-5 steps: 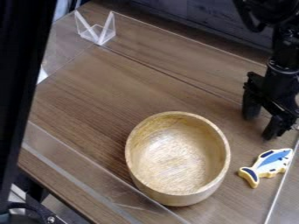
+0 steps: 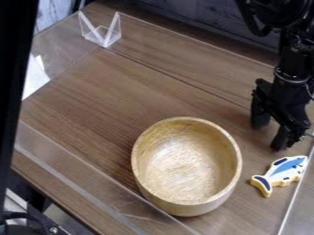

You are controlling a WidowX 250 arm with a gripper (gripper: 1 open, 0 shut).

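Note:
My black gripper (image 2: 273, 121) is at the right of the view, low over the wooden table (image 2: 98, 110), with its fingers apart and nothing visible between them. Below it, at the lower right, lies a blue and white fish-shaped toy (image 2: 280, 173) with yellow edges, apart from the fingers. A round wooden bowl (image 2: 186, 188) stands at the lower middle, left of the toy, empty.
A clear plastic stand (image 2: 101, 32) is at the back left. A white object (image 2: 37, 73) shows at the left edge. The middle and left of the table are otherwise bare. A dark vertical shape fills the left edge, and a dark wall runs along the back.
The arm and gripper have shifted very slightly to the left. The bowl and toy have stayed in place.

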